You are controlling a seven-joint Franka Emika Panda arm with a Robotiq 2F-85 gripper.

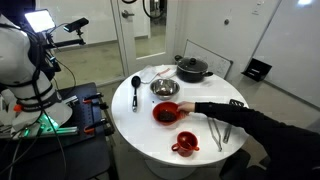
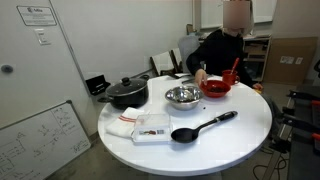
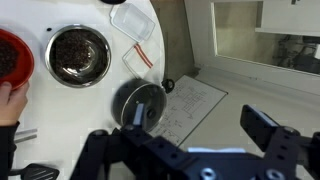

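Note:
My gripper hangs high above the table, its black fingers spread wide with nothing between them. A steel bowl with dark, grainy contents lies below; it is also the silvery bowl near the table's middle. Beside it is a red bowl, also with dark contents, cut off by the wrist view's left edge. A person's hand is at its rim. In exterior view 1 the red bowl sits on the table in front of the steel one.
A lidded black pot, a black ladle, a clear container and a white cloth share the round table. A red mug stands near its front edge. The person's arm reaches across the right side.

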